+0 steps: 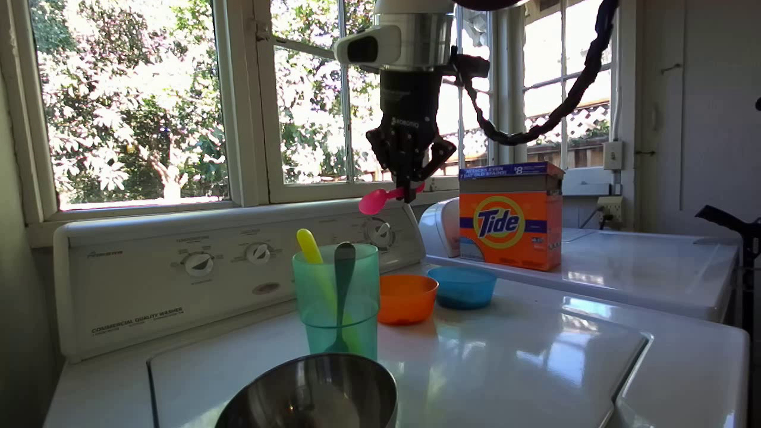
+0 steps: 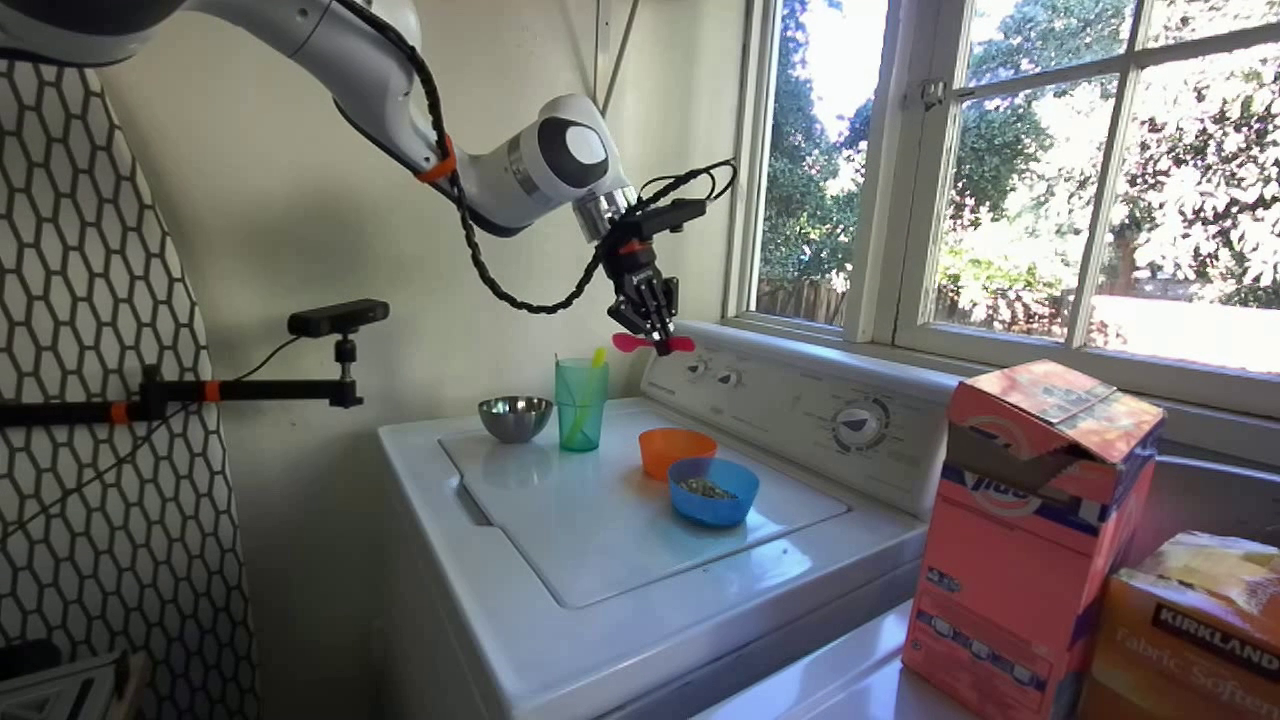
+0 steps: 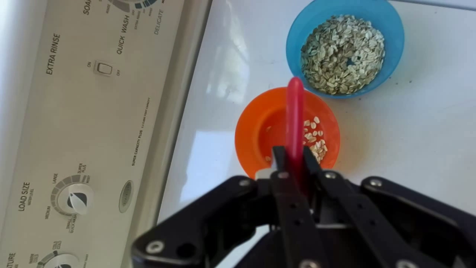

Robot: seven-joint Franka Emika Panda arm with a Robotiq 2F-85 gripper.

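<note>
A pink spoon (image 1: pixel 373 202) is held level in the air, with my gripper (image 1: pixel 406 197) shut on it. In the wrist view its pink handle (image 3: pixel 294 116) points away from the fingers, over the orange bowl (image 3: pixel 247 134); the spoon's head is hidden there by the gripper. A small heap of oats (image 3: pixel 318 149) lies inside the orange bowl. Close beside it stands the blue bowl (image 3: pixel 395 40), with many more oats (image 3: pixel 343 53) in it. Exterior view 2 shows the spoon (image 2: pixel 629 343) well above both bowls.
On the washer lid stand a green cup (image 1: pixel 307 285) with a yellow and a dark utensil, and a metal bowl (image 1: pixel 250 399). Behind the bowls rises the control panel (image 1: pixel 142 285). A Tide box (image 1: pixel 471 228) is to the right. The lid's front part is clear.
</note>
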